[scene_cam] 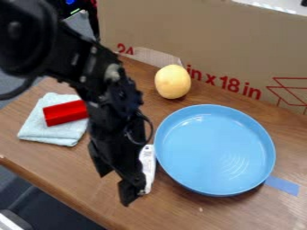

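My gripper (132, 184) hangs low over the wooden table, left of the blue plate, its fingers open. Just right of it, partly hidden behind it, a white elongated object (147, 163) lies beside the plate (216, 153). A red block (65, 111) rests on a folded light cloth (50, 131) at the left. A round yellow object (173, 82) stands at the back, behind the plate.
A cardboard wall (216, 40) closes off the back. The table (108, 199) is bare at the front. Its left front edge drops to a dark area, and blue tape (281, 185) lies at the right.
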